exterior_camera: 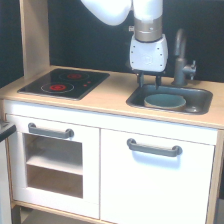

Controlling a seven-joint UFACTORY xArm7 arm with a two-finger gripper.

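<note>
My gripper (149,82) hangs from the white arm over the left part of the sink, fingers pointing down. Its two dark fingers stand apart, so it looks open, and nothing shows between them. Below and slightly right of it, a round grey-green pan or dish (165,102) lies in the dark sink (198,101). Whether the fingertips touch anything is too small to tell; they appear to be above the dish.
A dark faucet (181,60) rises behind the sink, close to the gripper's right. At the left is a black stovetop (62,84) with nothing on it. The wooden counter (108,98) between is clear. Below are an oven-like door (84,142) and a white cabinet door (150,182).
</note>
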